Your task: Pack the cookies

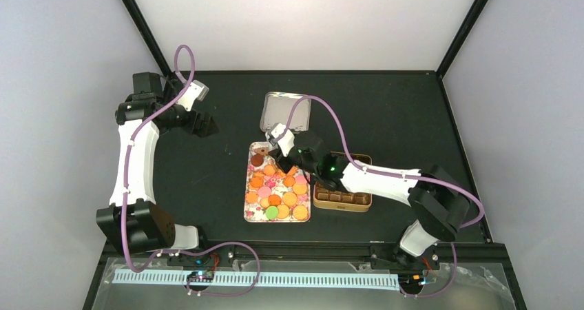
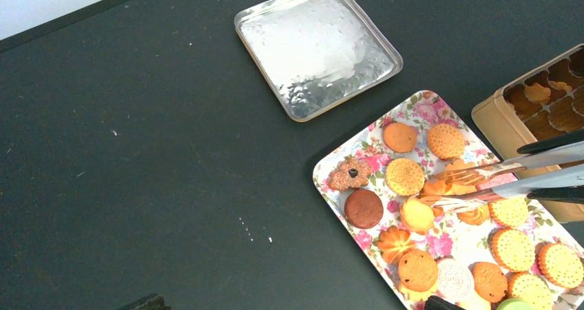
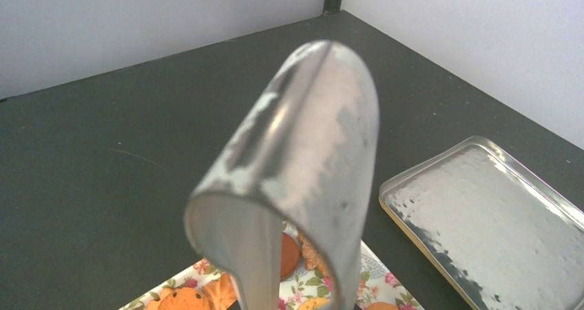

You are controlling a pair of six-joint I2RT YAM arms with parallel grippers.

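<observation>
The flowered tray (image 1: 248, 212) carries many round cookies, among them orange ones, a dark brown one (image 2: 363, 209) and a green one (image 1: 271, 213). To its right stands a beige tin (image 1: 341, 205) with brown compartments; a few cookie pieces (image 2: 537, 93) show inside. Low over the upper part of the tray, my right gripper holds metal tongs part open, a gap between their tips and cookies beneath; I cannot tell whether they touch one. My left gripper (image 1: 204, 125) hangs left of the tray, its dark fingertips (image 2: 146, 303) wide apart and empty.
A silver lid (image 1: 284, 109) lies behind the tray, its shiny inside facing up. My right forearm (image 1: 379, 180) spans over part of the tin. Bare black table lies between the left gripper and the tray, and at the back right.
</observation>
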